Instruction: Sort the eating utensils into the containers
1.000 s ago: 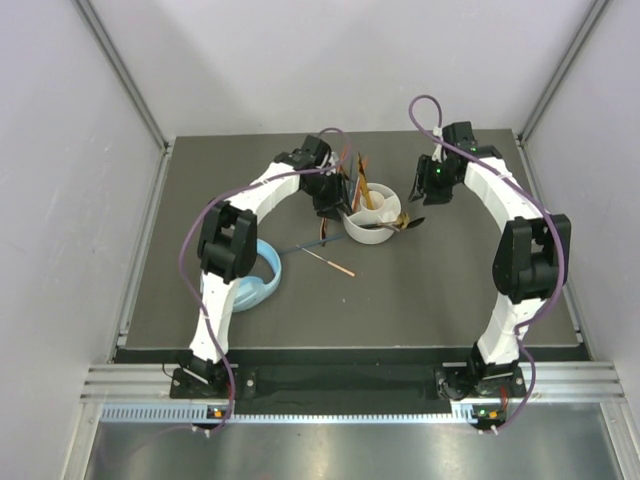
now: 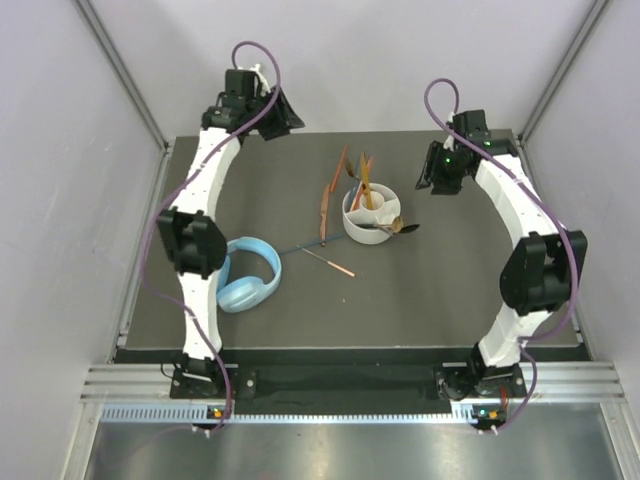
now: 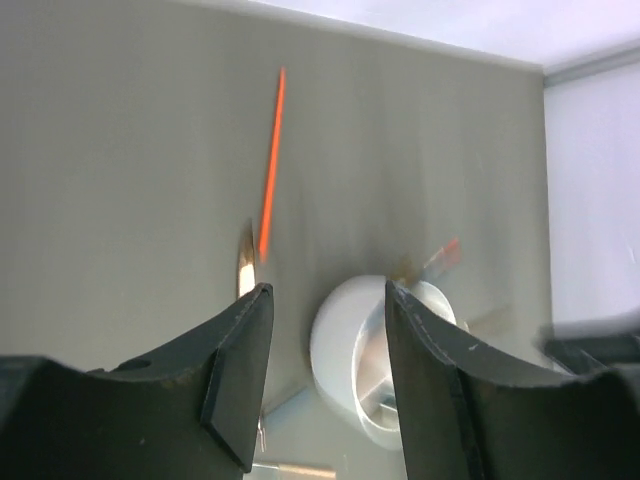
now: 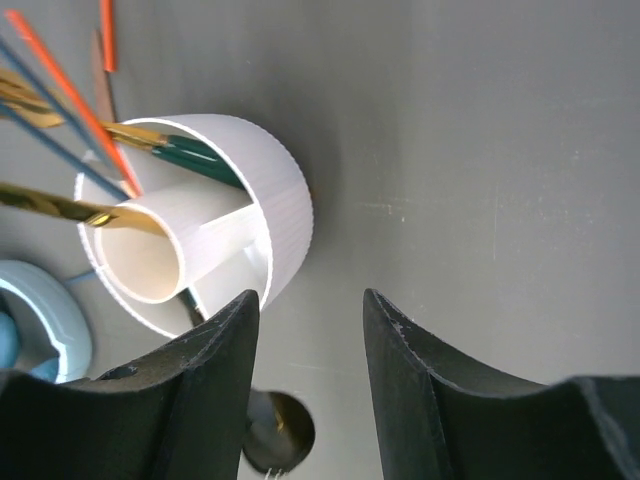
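Observation:
A white divided round container (image 2: 354, 228) in the middle holds several spoons, forks and chopstick-like sticks, some leaning over its rim; its wall (image 4: 285, 240) fills the right wrist view's left. Left of it lie an orange stick (image 3: 271, 160), a wooden-handled utensil (image 2: 324, 210), a blue stick (image 2: 305, 246) and a thin utensil with tan handle (image 2: 339, 267). My left gripper (image 2: 280, 124) is open and empty, high at the back left. My right gripper (image 2: 439, 172) is apart at the container's right, fingers spread, nothing between them.
Light blue headphones (image 2: 252, 290) lie front left. The grey mat (image 2: 450, 290) is clear at front right and far left. White walls border the back and sides.
My left gripper has lifted away from the container toward the back left, empty. My right gripper has shifted slightly right and up in the top view.

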